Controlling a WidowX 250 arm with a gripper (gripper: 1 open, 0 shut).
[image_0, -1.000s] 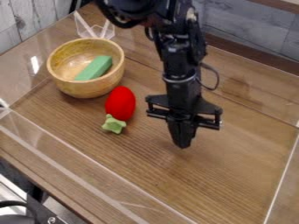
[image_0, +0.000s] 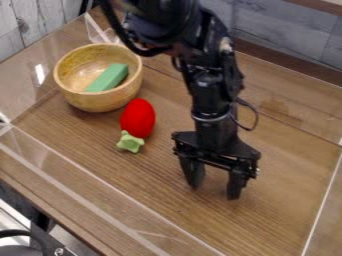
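Note:
The black arm reaches down from the top of the view to the middle right of the wooden table, where its gripper (image_0: 214, 174) is low over bare table, its dark fingers spread open with no object visible between them. A red oval object (image_0: 136, 120) and a small light-green piece (image_0: 131, 142) lie to its left.
A yellow bowl (image_0: 83, 92) holding a green block (image_0: 107, 80) sits at the upper left. The front of the table and its right side are mostly clear. A dark cable-like shape is at the lower left corner.
The arm has moved down and toward the front of the table over the last second, its gripper now lower in the view. The objects on the table look unmoved.

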